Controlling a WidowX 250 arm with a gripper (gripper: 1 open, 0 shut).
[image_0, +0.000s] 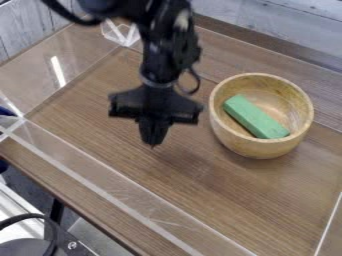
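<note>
My black gripper hangs over the middle of the wooden table, left of a wooden bowl that holds a green block. The gripper is blurred, and the small tip at its bottom looks shut, with nothing visible held in it.
A clear plastic piece lies at the back left, partly behind the arm. The front and left of the table are mostly clear. A cable and grey hardware sit off the table at the lower left.
</note>
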